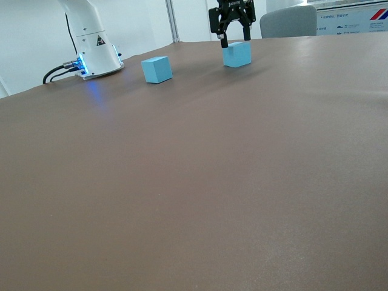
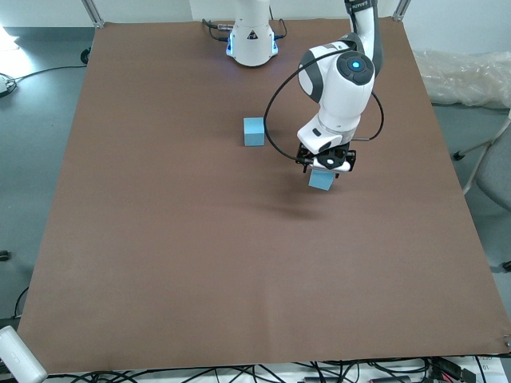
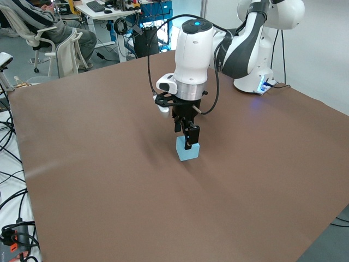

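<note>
The white arm with black gripper (image 1: 234,41) hangs down over a light blue cube (image 1: 236,56) on the brown table (image 2: 231,255); in the top view the gripper's two fingers stand apart at the cube's upper part, open. In the right view the gripper (image 3: 185,136) covers part of that cube (image 3: 187,154). A second blue cube (image 2: 254,132) sits apart, behind and to the left in the left view; it also shows in the top view (image 1: 157,70) and is hidden in the right view.
The arm's white base (image 2: 252,36) stands at the table's back edge with cables. The front of the table is clear. Cables and equipment lie beyond the edges, and a grey chair (image 2: 495,167) stands beside it.
</note>
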